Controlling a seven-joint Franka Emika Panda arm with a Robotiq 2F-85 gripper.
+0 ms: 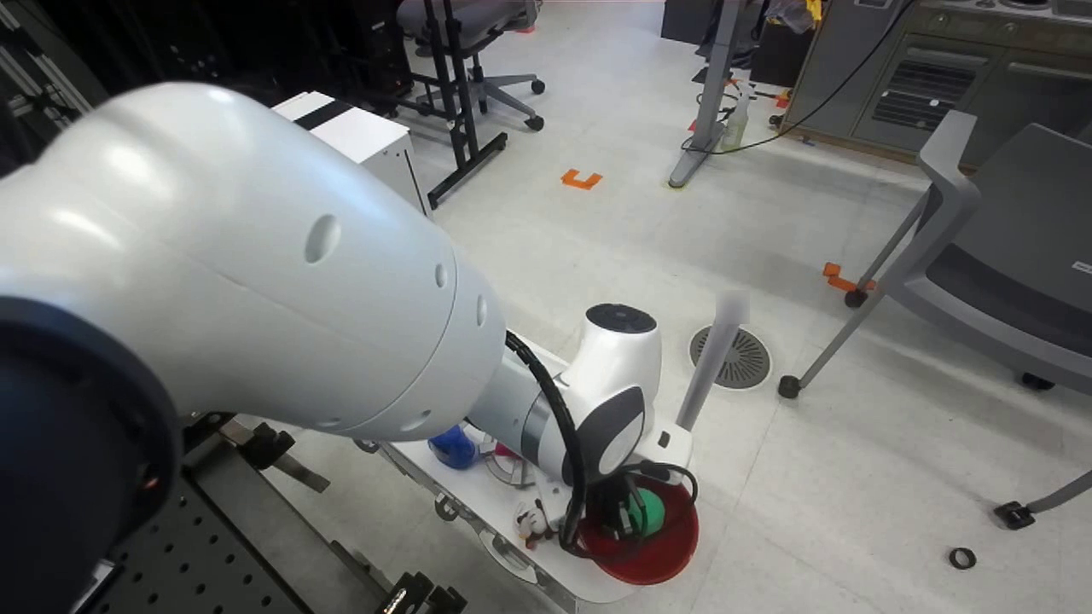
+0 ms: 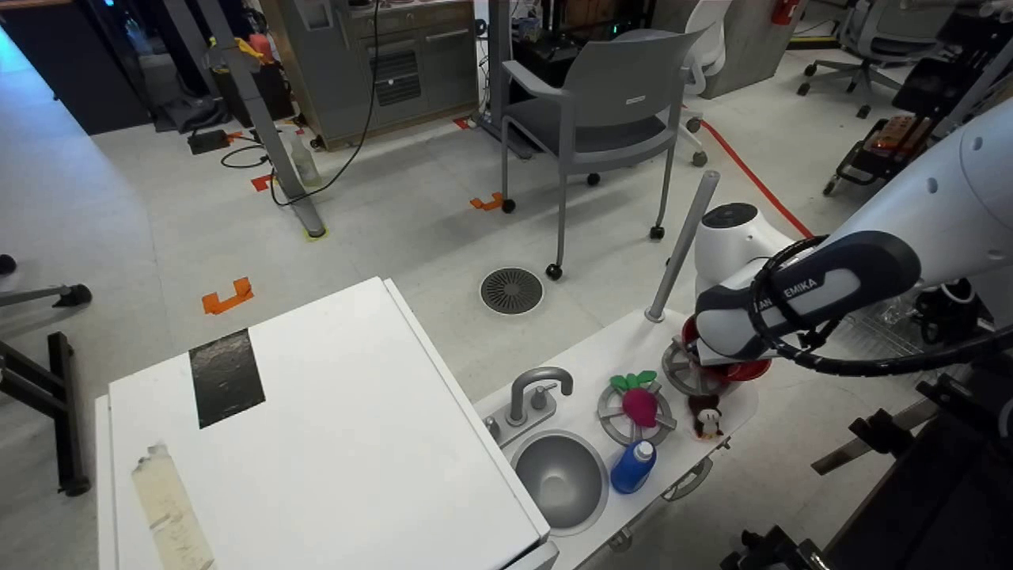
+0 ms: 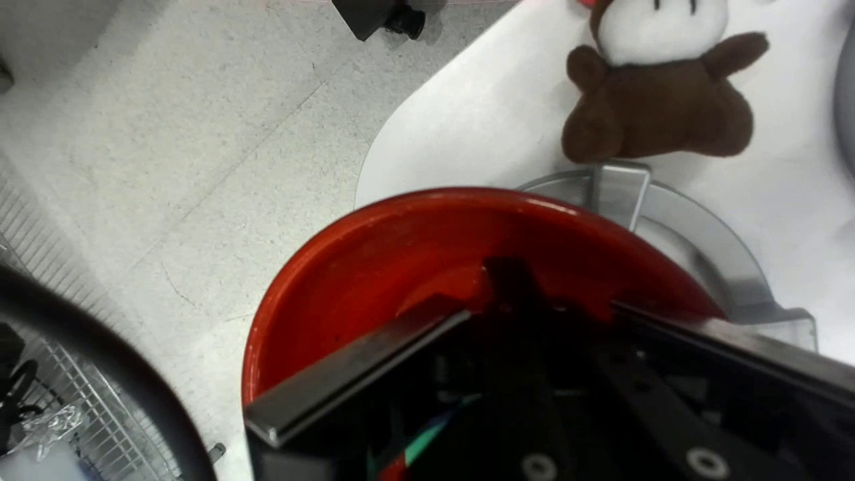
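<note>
A red bowl (image 1: 665, 558) sits at the far end of the white tabletop, with a green thing (image 1: 646, 512) inside it. In the wrist view the bowl (image 3: 385, 272) fills the middle, and a sliver of the green thing (image 3: 425, 439) shows low behind the dark gripper parts. My gripper reaches down into the bowl with its fingers shut; nothing shows between its fingertips. From the other side, the arm covers much of the bowl (image 2: 752, 370) and hides the gripper.
A brown plush toy (image 3: 661, 108) lies beside the bowl and a grey burner (image 3: 721, 248). Farther along are a pink-red vegetable (image 2: 640, 407) with green leaves, a blue bottle (image 2: 633, 467), a sink (image 2: 560, 480) and a faucet (image 2: 532, 389). A grey post (image 2: 684, 247) rises near the arm.
</note>
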